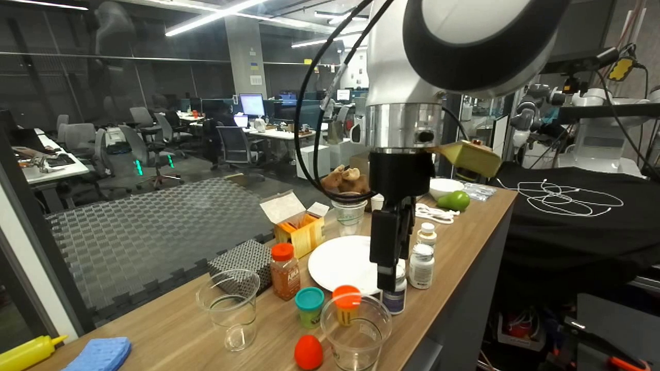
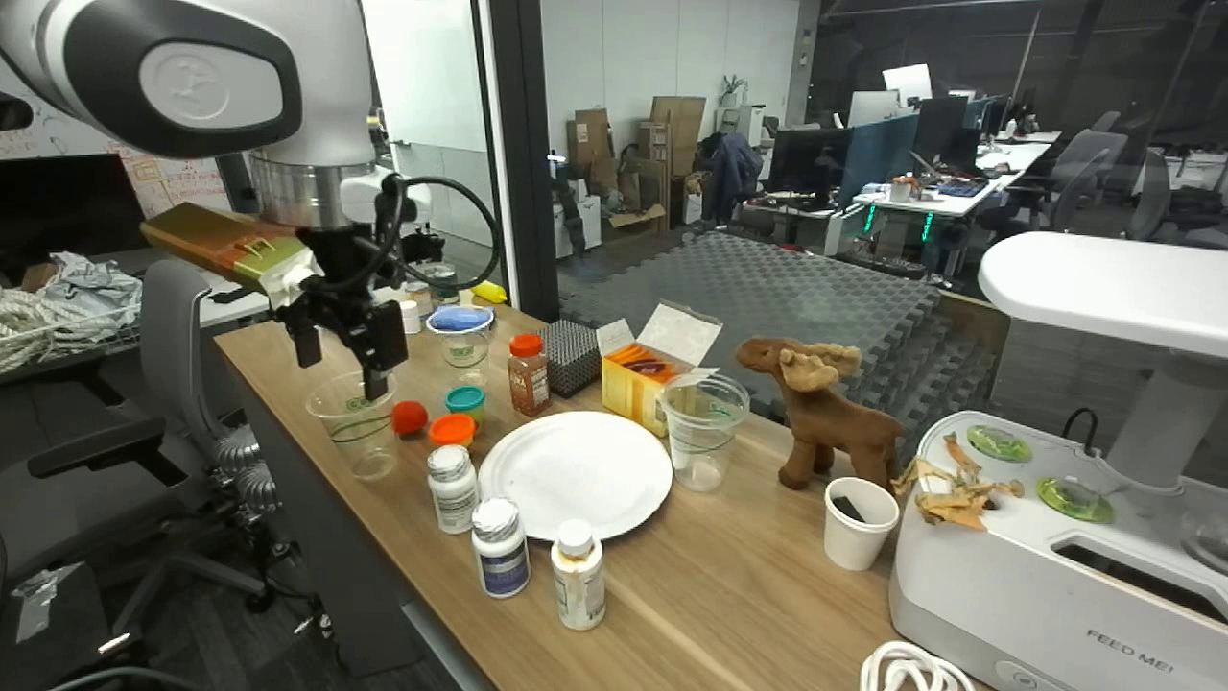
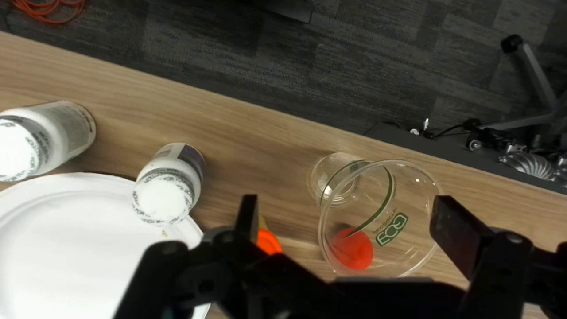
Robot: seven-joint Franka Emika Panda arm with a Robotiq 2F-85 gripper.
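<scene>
My gripper stands open above the table, its fingers wide apart with nothing held. In the wrist view a clear plastic cup (image 3: 390, 212) with green print shows between the fingers, lower down. A red ball-like object (image 3: 353, 249) is seen through the cup's wall; exterior view 1 puts this red object (image 1: 309, 352) on the table beside the cup (image 1: 356, 331). Near the left finger is an orange-lidded tub (image 3: 268, 242), partly covered by it. From the second exterior view, the gripper (image 2: 340, 363) hangs just over that near-edge cup (image 2: 363, 432).
Beside the cup stand a teal-lidded tub (image 2: 466, 403), several white bottles (image 2: 452, 489) and a white plate (image 2: 576, 472). Farther off are a red-capped jar (image 2: 529, 374), an open yellow box (image 2: 639, 380) and another clear cup (image 2: 702, 432). The table's edge (image 3: 297, 126) runs close by the near cup.
</scene>
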